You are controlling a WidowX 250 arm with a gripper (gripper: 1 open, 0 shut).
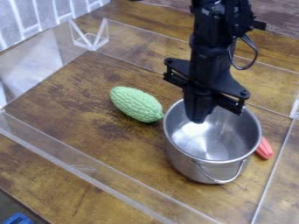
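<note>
My black gripper [201, 107] hangs over the steel pot [211, 149], its tip low at the rear part of the pot's opening; its fingers look shut, with nothing visible between them. Left of the pot lies a green bumpy vegetable [135, 104], like a bitter melon. A red item [265, 149] lies just right of the pot, partly hidden by it.
The wooden table [70, 140] is clear to the left and front. Transparent walls [47, 61] edge the work area. A blue object [14, 218] shows at the lower left corner.
</note>
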